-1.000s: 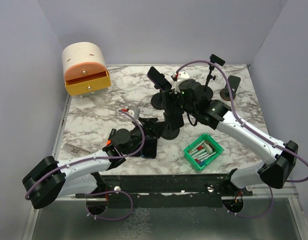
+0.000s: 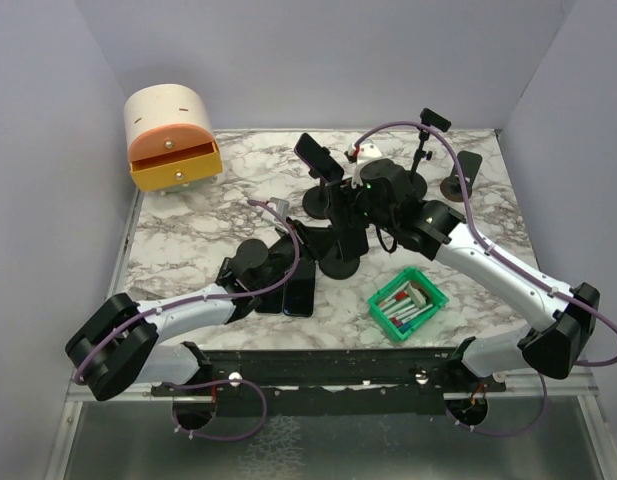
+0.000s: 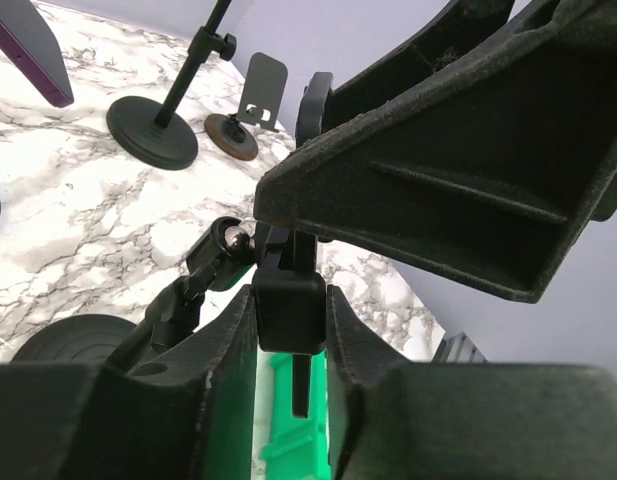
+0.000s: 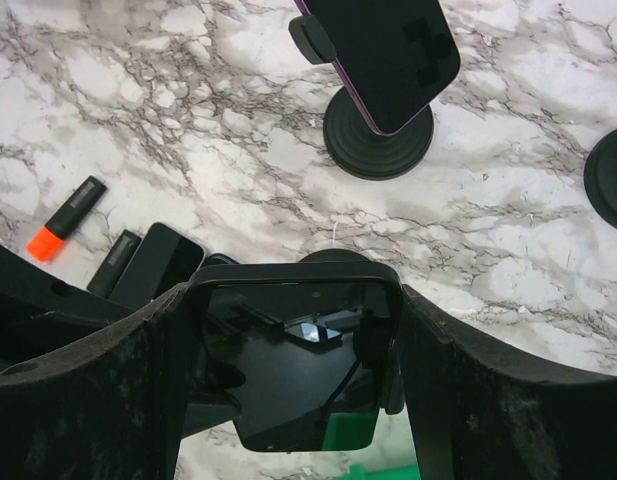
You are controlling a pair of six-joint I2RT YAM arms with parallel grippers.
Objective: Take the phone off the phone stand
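Note:
A dark phone [image 2: 350,238] sits in a black stand whose round base [image 2: 340,266] rests on the table. My right gripper [image 2: 342,195] is shut on the phone's upper part; the right wrist view shows the glossy phone [image 4: 293,375] between its fingers. From the left, my left gripper [image 2: 326,238] reaches the side of the holder. In the left wrist view its pads [image 3: 228,330] close on the black clamp block [image 3: 291,315], with the phone's thin edge [image 3: 301,385] showing below. The stand's ball joint [image 3: 235,238] is beside the clamp.
Another phone on a stand [image 2: 316,155] stands close behind. Two more stands [image 2: 422,150] [image 2: 462,175] are at the back right. A green basket [image 2: 432,272] lies in front right, dark phones [image 2: 300,292] front left, a drawer box [image 2: 168,130] back left.
My left gripper has moved right and up to the holder's side and now closes on its clamp. The right arm and phone have stayed almost still.

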